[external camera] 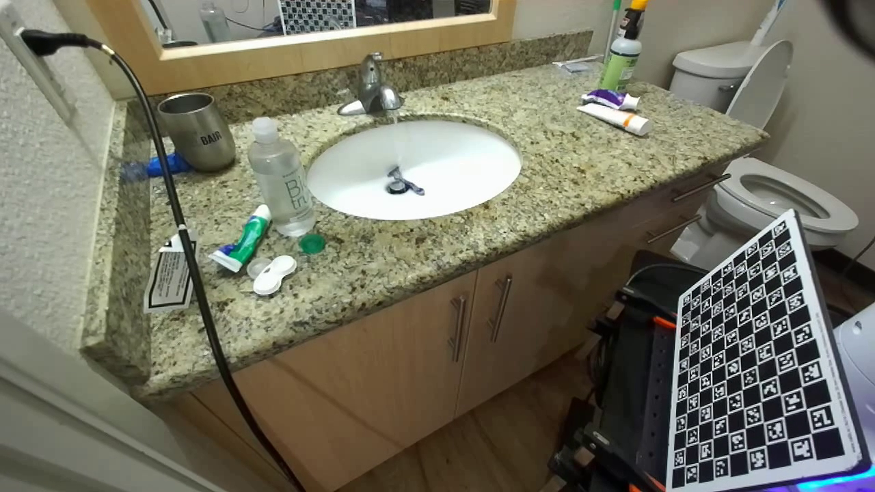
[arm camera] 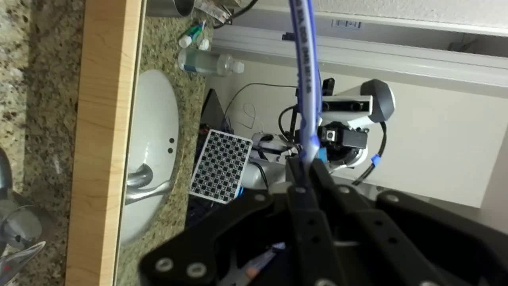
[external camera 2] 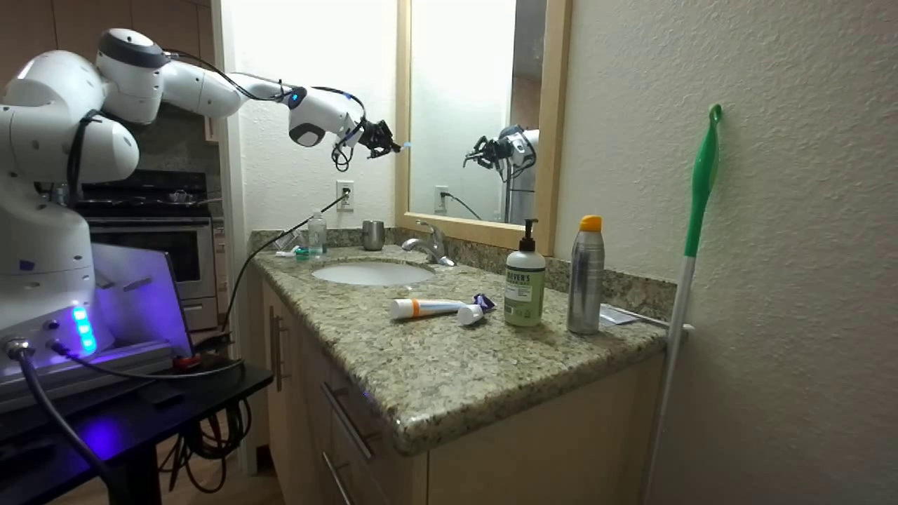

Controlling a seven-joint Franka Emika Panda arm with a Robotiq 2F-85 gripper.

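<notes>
My gripper is shut on a slim blue-and-white stick with small lettering [arm camera: 306, 71], which extends up from between the fingertips; its far end leaves the top of the wrist view. In exterior view 2, the gripper [external camera 2: 393, 148] is raised in front of the mirror [external camera 2: 459, 92], well above the counter, with a pale blue tip [external camera 2: 406, 144] showing just beyond it. Much of the wrist view is a mirror reflection of the arm and room. Exterior view 1 does not clearly show the gripper.
Along the granite counter [external camera: 566, 164] stand a steel cup [external camera: 197, 135], clear bottle [external camera: 281, 180], green toothpaste tube [external camera: 246, 238] and lens case [external camera: 275, 275]. The sink [external camera: 476, 168] lies beneath the faucet [external camera: 373, 86]. A black cable [external camera: 205, 303] hangs across the left.
</notes>
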